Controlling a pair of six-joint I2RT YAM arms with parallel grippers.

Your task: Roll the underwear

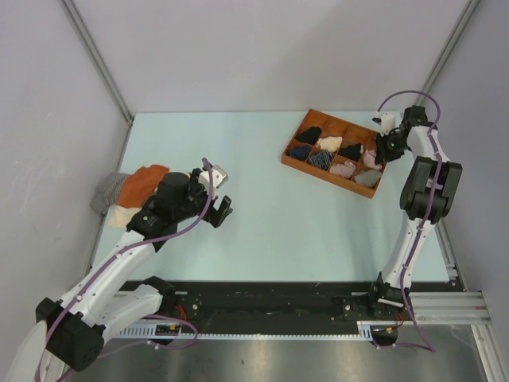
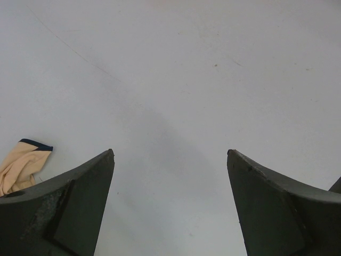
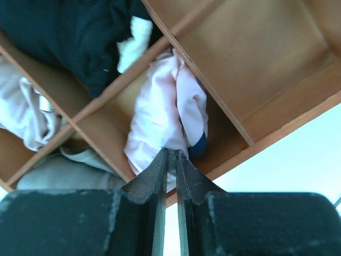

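A pale pink garment (image 3: 157, 112) with a dark blue edge lies in one compartment of the wooden divided box (image 1: 318, 173). My right gripper is over that compartment at the box's right end, shut on the near end of the pink garment. My left gripper stands open over bare table at the left, nothing between its fingers. A beige piece (image 2: 24, 162) with a navy band lies at the left of its view.
Other compartments hold dark, grey, cream, striped and pink items; some at the back are empty. An orange cloth (image 1: 141, 183) and grey cloth (image 1: 107, 191) lie at the left edge. The middle of the table is clear.
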